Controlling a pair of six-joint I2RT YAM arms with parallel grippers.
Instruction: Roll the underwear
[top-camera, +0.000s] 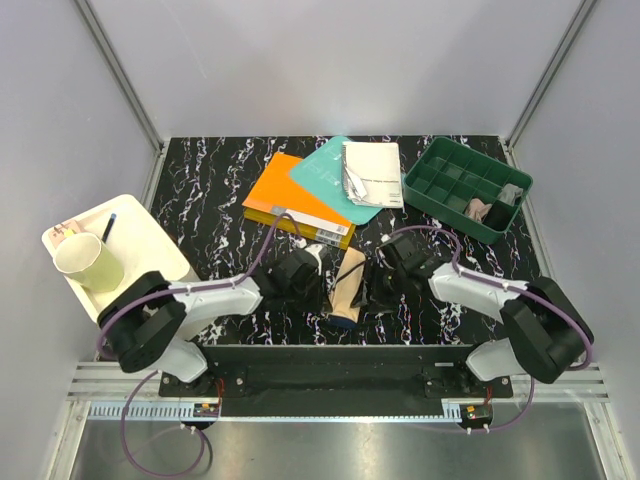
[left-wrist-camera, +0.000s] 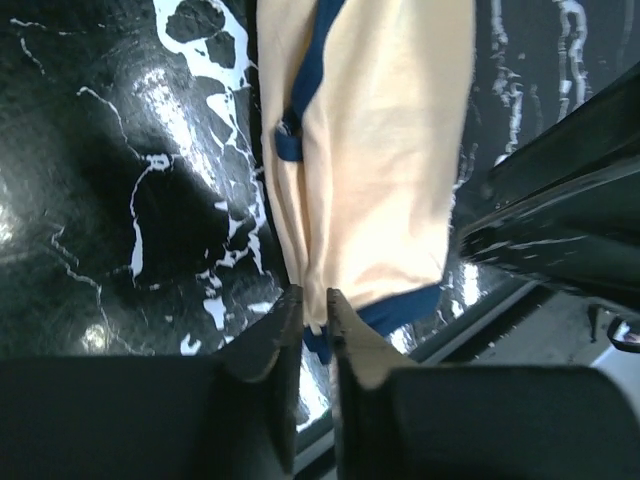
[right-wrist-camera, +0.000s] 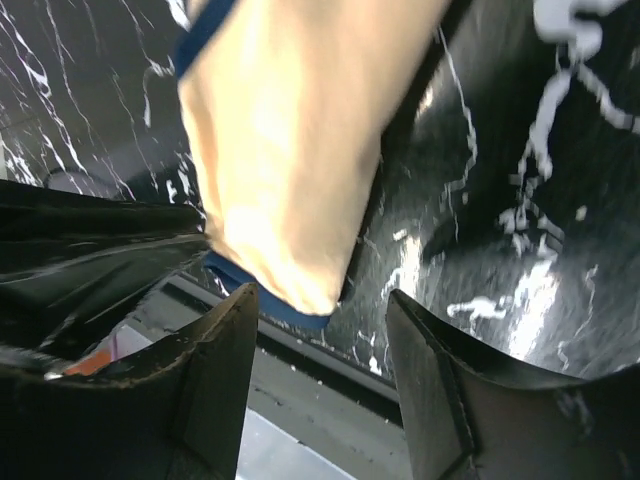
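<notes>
The beige underwear (top-camera: 347, 275) with dark blue trim lies folded into a narrow strip on the marbled table, its blue waistband (top-camera: 342, 322) toward the front edge. In the left wrist view, my left gripper is at the band's left corner. Its fingertips stand a small gap apart with the cloth's edge at them; whether they pinch it is unclear. On the other side, my right gripper is open, and the band's right corner (right-wrist-camera: 310, 320) shows between its fingers from this angle, with no grip on it.
Behind the underwear lie an orange box (top-camera: 285, 200), a teal folder (top-camera: 325, 175) and a notebook (top-camera: 375, 172). A green divided bin (top-camera: 440, 165) stands at the back right, a cream tray (top-camera: 160, 255) at the left. Both grippers are close together.
</notes>
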